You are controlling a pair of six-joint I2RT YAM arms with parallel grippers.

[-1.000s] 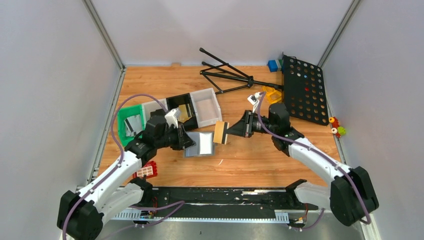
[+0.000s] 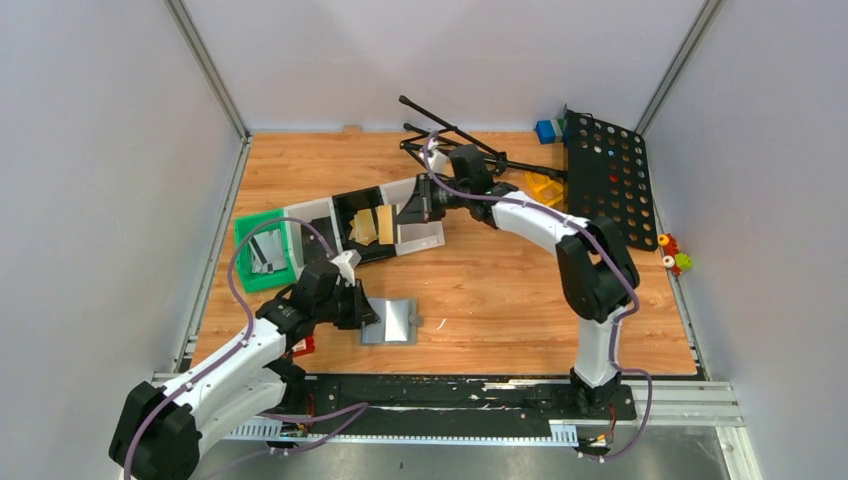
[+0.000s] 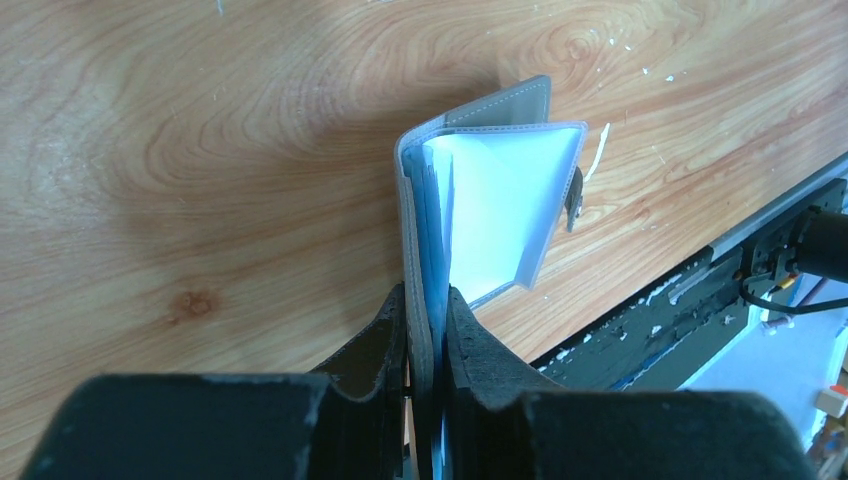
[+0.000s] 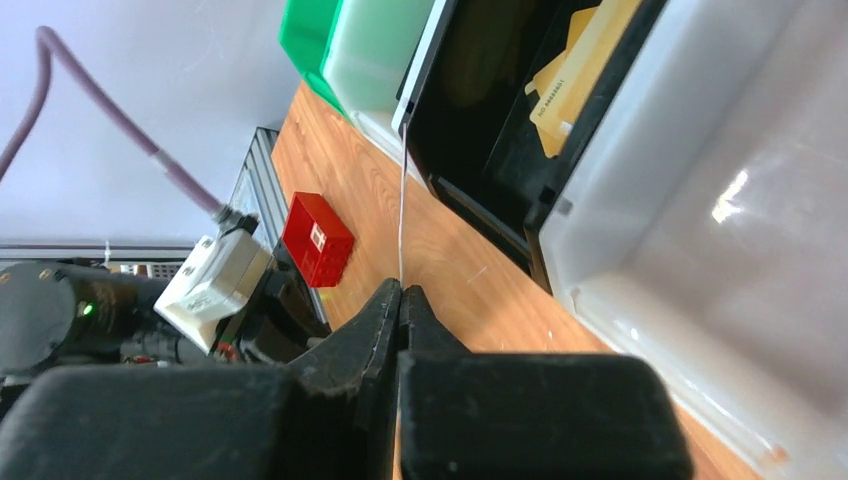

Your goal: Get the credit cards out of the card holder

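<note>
A yellow card with a dark stripe (image 2: 386, 226) is pinched in my right gripper, which is over the row of bins. The right wrist view shows this card (image 4: 403, 205) edge-on as a thin line above the black bin's near side. Other yellow cards (image 4: 565, 95) lie inside the black bin (image 2: 347, 205). My left gripper is shut on the edge of the grey card holder (image 2: 390, 322), low over the table's front left. The card holder (image 3: 500, 190) hangs partly open, with a white inner page. Whether cards remain inside cannot be seen.
Right of the black bin is an empty clear-white bin (image 2: 420, 236); a green bin (image 2: 246, 228) with grey-white cards is at the left. A red box (image 4: 318, 240) sits near the left arm. A black tripod (image 2: 455, 135) lies behind. The table's right middle is clear.
My right gripper has carried the card leftward and back, from open table to above the black bin. The left gripper has drawn the card holder slightly toward the front left.
</note>
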